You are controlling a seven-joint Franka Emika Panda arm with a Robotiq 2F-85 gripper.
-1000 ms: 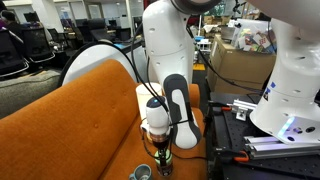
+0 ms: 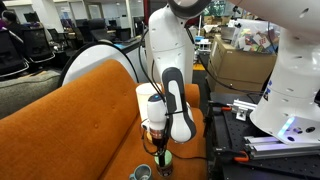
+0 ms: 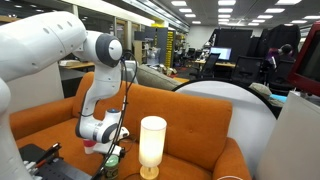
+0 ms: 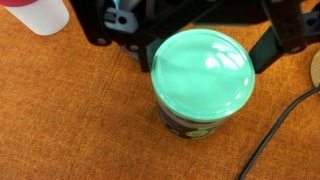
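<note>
A jar with a mint-green lid (image 4: 203,72) and a dark labelled side stands upright on the orange couch. In exterior view 1 the jar (image 2: 163,158) is low in the middle, just under my gripper (image 2: 158,148). Seen from the wrist, my gripper is open, its dark fingers (image 4: 268,48) on either side of the lid. Whether they touch it I cannot tell. The jar (image 3: 111,161) also shows in exterior view 2, near the front edge of the seat.
A metal-looking cup (image 2: 141,173) stands close beside the jar. A red and white cup (image 4: 42,14) lies at the wrist view's upper left corner. A lit lamp (image 3: 152,143) stands on the couch. A dark cable (image 4: 272,132) runs near the jar.
My gripper has risen slightly from its lower place of a second ago, and more of the green lid shows under it. The jar appears to stay where it was.
</note>
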